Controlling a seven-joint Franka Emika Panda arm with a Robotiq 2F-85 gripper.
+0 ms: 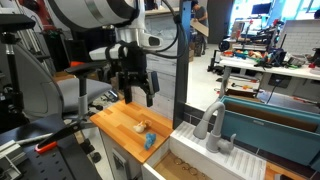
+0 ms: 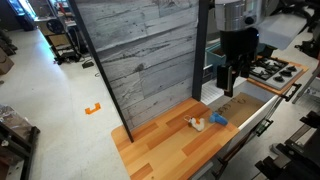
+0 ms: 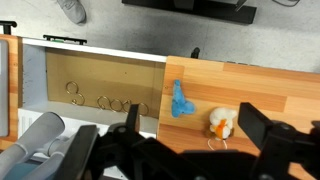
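Note:
My gripper [image 1: 138, 97] hangs in the air above the wooden counter [image 1: 108, 120], fingers pointing down and spread open with nothing between them. A small blue object [image 3: 182, 100] lies on the wood near the edge of the open drawer [image 3: 55, 92]. Beside it, farther from that drawer, is a small white and orange figure [image 3: 221, 122]. In the wrist view both lie between my spread fingers, well below them. Exterior view 2 shows the blue object [image 2: 218, 118] and the pale figure [image 2: 197, 124] apart from each other, with clear space under the gripper.
Several rings [image 3: 116, 104] lie in the drawer. A grey faucet [image 1: 212, 122] rises next to it. A dark post [image 1: 183, 60] and a grey plank wall [image 2: 155, 62] stand behind the counter. Bare wood stretches left of the figure in exterior view 2.

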